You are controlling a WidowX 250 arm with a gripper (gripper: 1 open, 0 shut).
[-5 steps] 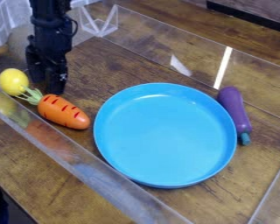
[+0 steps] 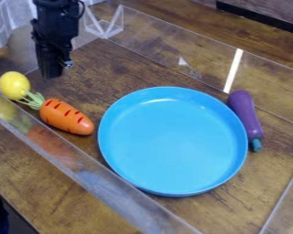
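Note:
My dark gripper (image 2: 52, 59) is at the upper left, raised behind a yellow lemon-like toy (image 2: 15, 85) and an orange carrot (image 2: 66, 117) with a pale green top. Whether its fingers are open or shut is hard to tell at this size. A large blue plate (image 2: 171, 142) fills the lower middle. A purple eggplant (image 2: 244, 115) lies just right of the plate.
The wooden work area is bounded by clear walls, one running diagonally along the lower left (image 2: 94, 178). The wood behind the plate is clear.
My gripper has risen from down beside the yellow toy and carrot top to higher at the upper left. The toys and plate look unmoved.

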